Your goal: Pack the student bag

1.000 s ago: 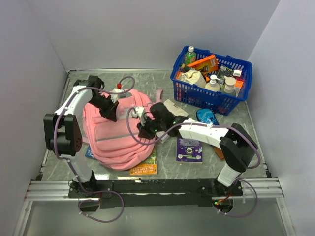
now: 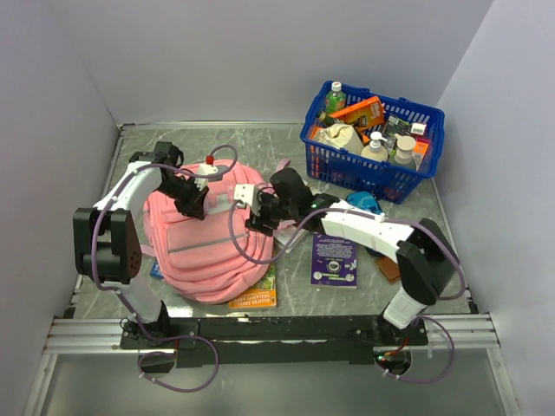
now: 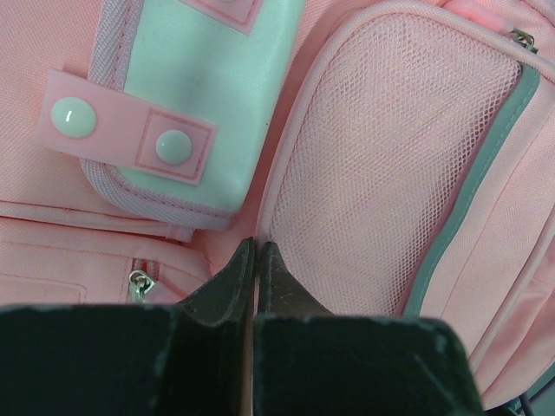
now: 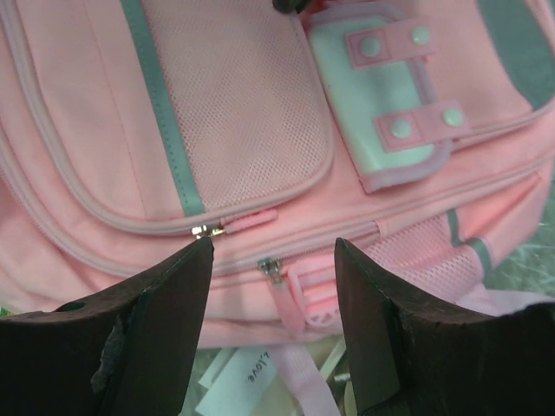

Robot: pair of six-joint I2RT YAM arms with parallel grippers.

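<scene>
The pink student bag [image 2: 199,251] lies on the counter. My left gripper is shut on its piped fabric edge beside a mesh pocket [image 3: 373,156], with a mint flap pocket [image 3: 199,78] next to it. My right gripper hovers open over the bag's right side; below it are zipper pulls [image 4: 251,221] and a mesh side pocket [image 4: 408,269].
A blue basket [image 2: 364,177] full of bottles and packs stands at back right. A purple book [image 2: 334,264], blue pouch [image 2: 364,202] and brown item [image 2: 388,269] lie right of the bag, an orange book [image 2: 253,297] at its front.
My right gripper has moved about over the bag's right side and now sits slightly higher in the top view. My left gripper has shifted slightly; the bag's front has moved a little toward the viewer.
</scene>
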